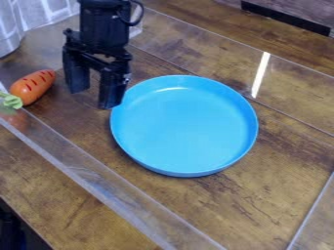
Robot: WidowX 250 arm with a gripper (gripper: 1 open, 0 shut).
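Note:
The black gripper (96,80) hangs from the arm at the upper left, its fingers low over the wooden table beside the left rim of a round blue plate (183,125). I cannot tell whether it is open or shut; nothing clearly shows between the dark fingers. An orange toy carrot (35,86) with a green top lies on the table to the left of the gripper, apart from it.
A clear plastic edge runs diagonally across the lower left. A white translucent item (20,21) stands in the upper left corner. The table is bare at the right and at the back.

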